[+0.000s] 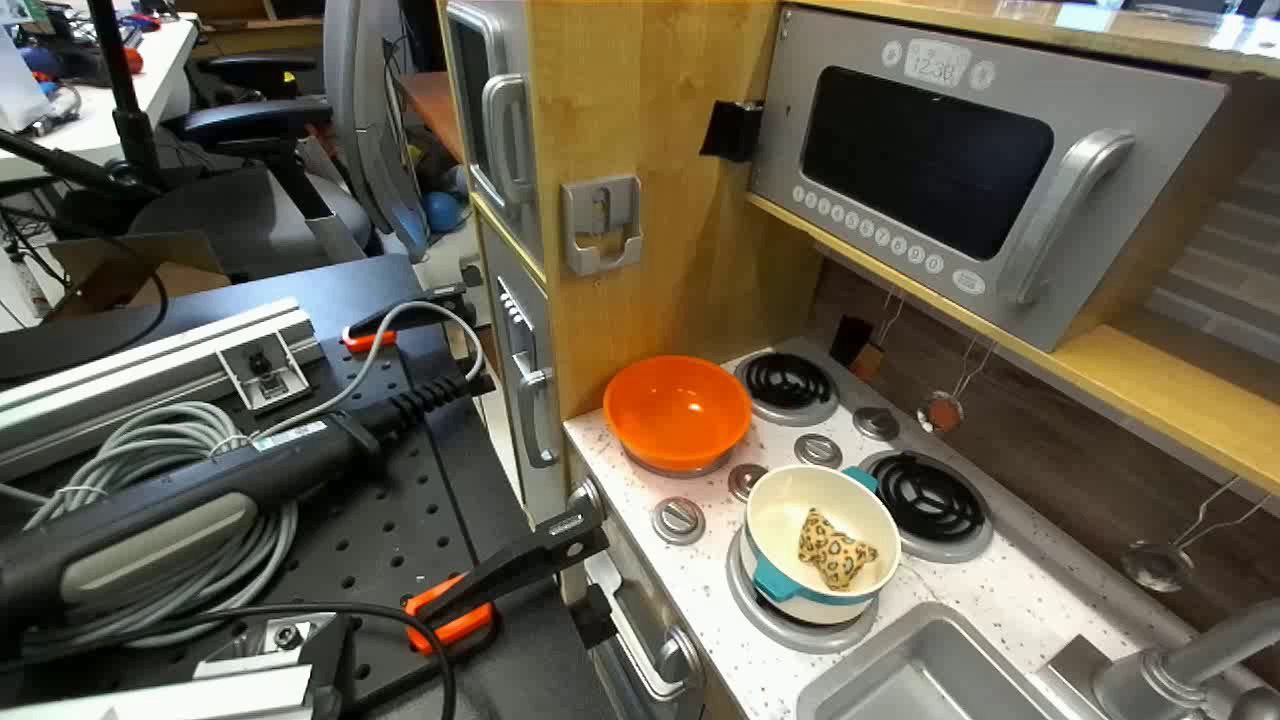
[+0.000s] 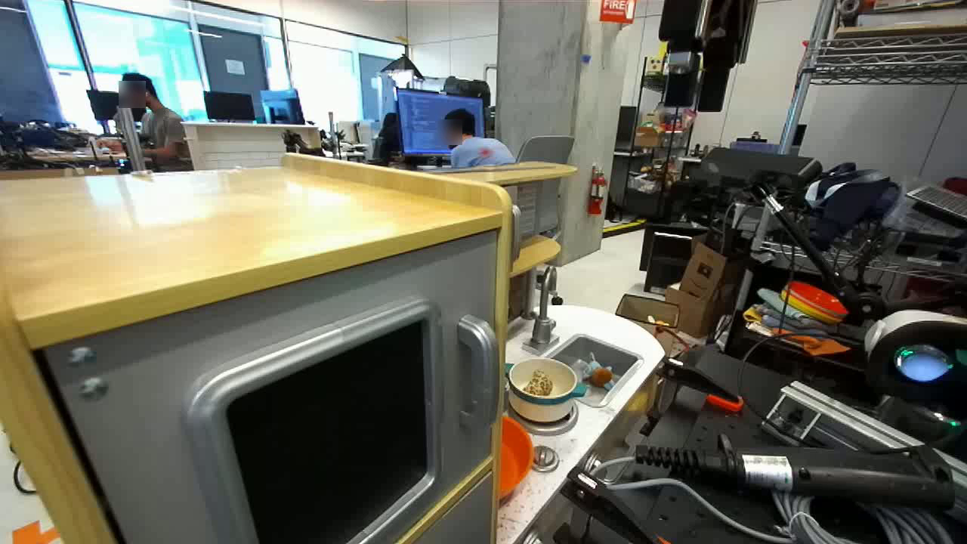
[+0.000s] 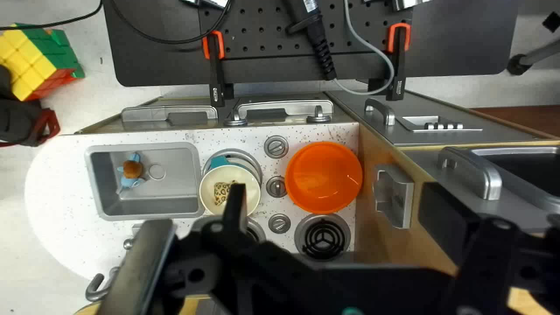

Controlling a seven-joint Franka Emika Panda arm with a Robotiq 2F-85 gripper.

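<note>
High over the toy kitchen, my gripper is open, its two fingers well apart and nothing held between them in the wrist view. Of the exterior views, only exterior view 2 takes it in. A cream pot with teal handles stands on the front burner beside the sink, and a leopard-print toy lies inside it. The orange bowl sits on the counter by the wooden side panel, empty as far as shows. In the sink lies a blue and brown plush toy. One finger partly overlaps the pot in the wrist view.
A microwave overhangs the back of the stove, with a shelf alongside. The faucet rises behind the sink. A black table with clamps and cables borders the kitchen front. Bare counter lies at the sink's far end.
</note>
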